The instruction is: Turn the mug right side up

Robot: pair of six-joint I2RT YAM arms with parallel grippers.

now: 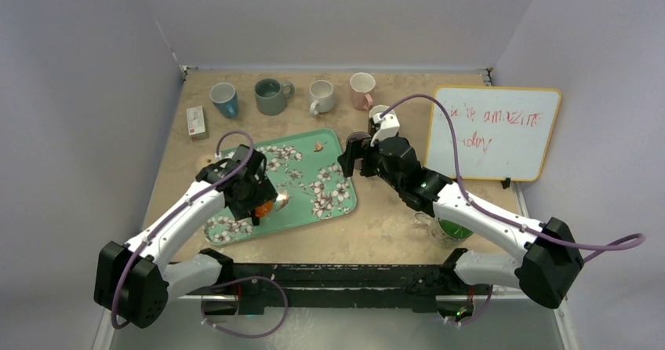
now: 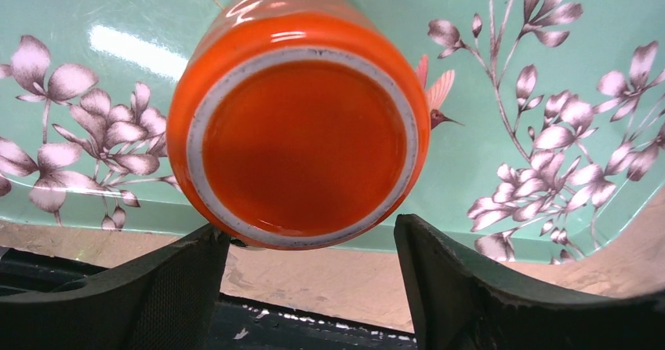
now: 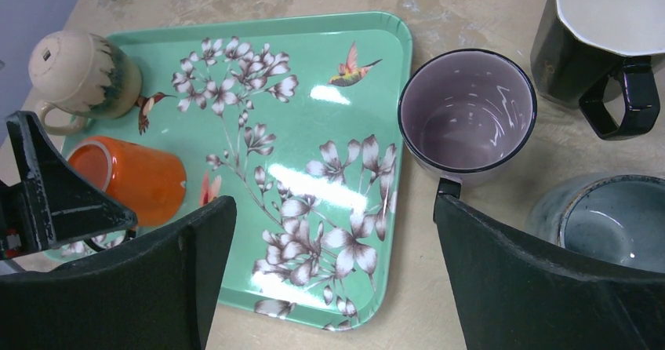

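Observation:
On the left part of the green tray, the orange mug stands bottom up, its base facing the left wrist camera. My left gripper is over it in the top view and hides much of it. In the left wrist view its fingers stand apart at the near edge of the base, and I cannot tell whether they touch. The right wrist view shows the mug's orange side beyond the left gripper's black fingers; its handle is not clearly seen. My right gripper is open and empty above the tray's right edge.
A cream mug sits bottom up behind the orange one. Close to my right gripper stand a purple mug, a black mug and a grey cup. Several mugs line the back, and a whiteboard lies right. The tray's middle is free.

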